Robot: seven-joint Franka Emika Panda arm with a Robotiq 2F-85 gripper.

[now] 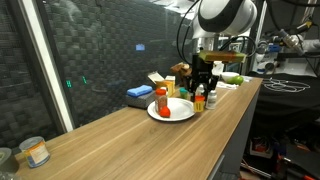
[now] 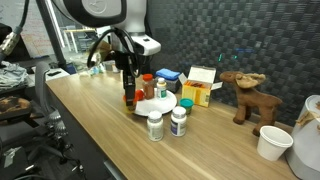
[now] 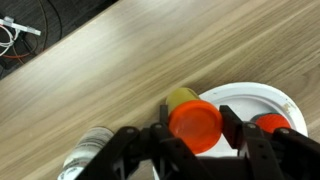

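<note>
A small bottle (image 1: pixel 199 103) with an orange cap and yellowish body stands upright beside the white plate (image 1: pixel 184 116). My gripper (image 1: pixel 201 91) points down over it, shut on its top. From above, in the wrist view, the round orange cap (image 3: pixel 195 125) fills the space between the dark fingers, and part of the yellow body shows behind it. Exterior view 2 has the bottle (image 2: pixel 129 103) mostly behind the gripper (image 2: pixel 130 90). Whether its base touches the table cannot be told. On the plate are a red round item (image 1: pixel 165 112) and a red-capped jar (image 1: pixel 160 97).
Two white bottles (image 2: pixel 155 125) (image 2: pixel 178 121) stand close to the plate. Behind are a blue cloth (image 1: pixel 140 91), an open yellow box (image 2: pixel 198 88) and a toy moose (image 2: pixel 250 97). The long left side of the table (image 1: pixel 110 145) is mostly bare.
</note>
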